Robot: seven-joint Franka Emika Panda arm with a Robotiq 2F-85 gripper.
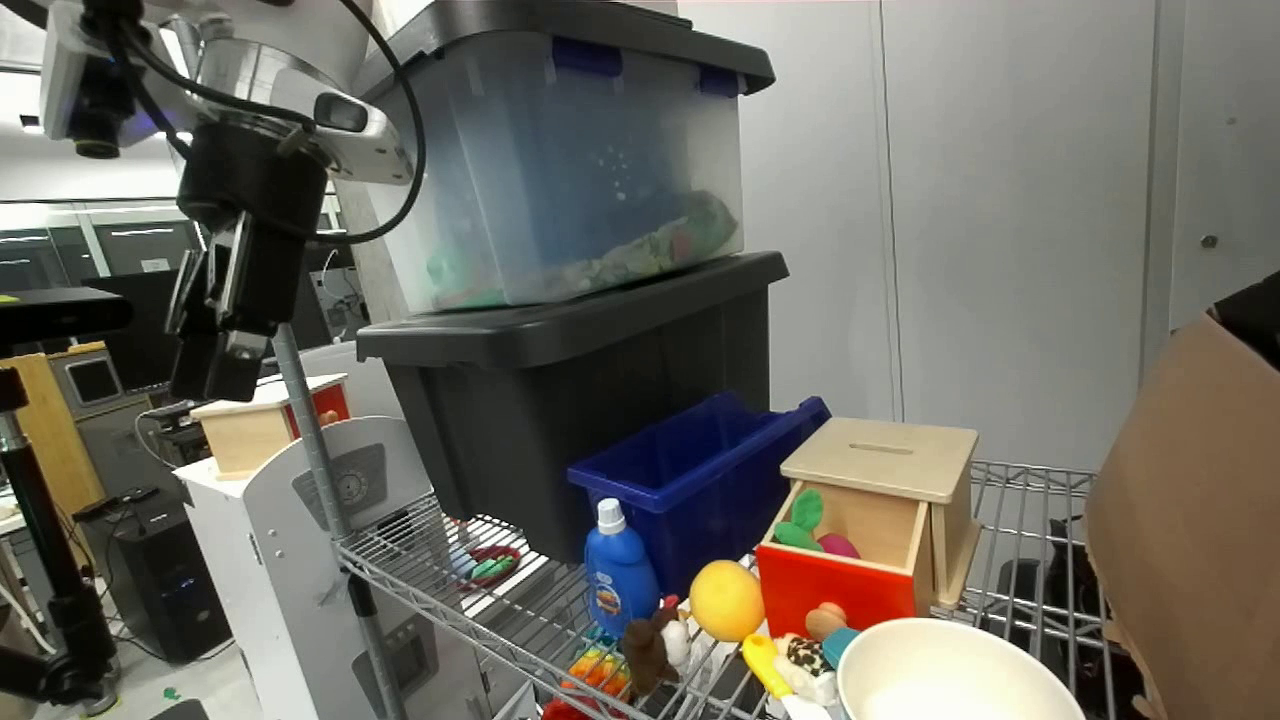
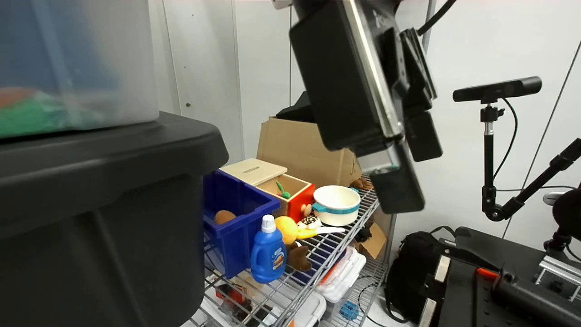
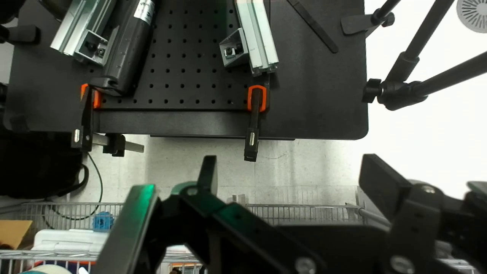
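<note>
My gripper stands open, its two fingers wide apart with only floor and wire shelving visible between them in the wrist view. It hangs high at the left in exterior view 1, well away from the shelf items. A wooden box with an open red drawer (image 1: 840, 594) sits on the wire shelf. Inside the drawer lie a green toy (image 1: 800, 520) and a magenta one (image 1: 839, 546). In front are an orange ball (image 1: 727, 600), a blue detergent bottle (image 1: 619, 574), a yellow-handled knife (image 1: 764, 662) and a white bowl (image 1: 960, 678).
A blue bin (image 2: 231, 212) with a brown object inside stands beside the wooden box. Large stacked tubs (image 1: 576, 396) rise behind the bottle. A cardboard box (image 1: 1200, 516) flanks the shelf. Beneath the wrist camera lies a black table (image 3: 315, 100) with clamps.
</note>
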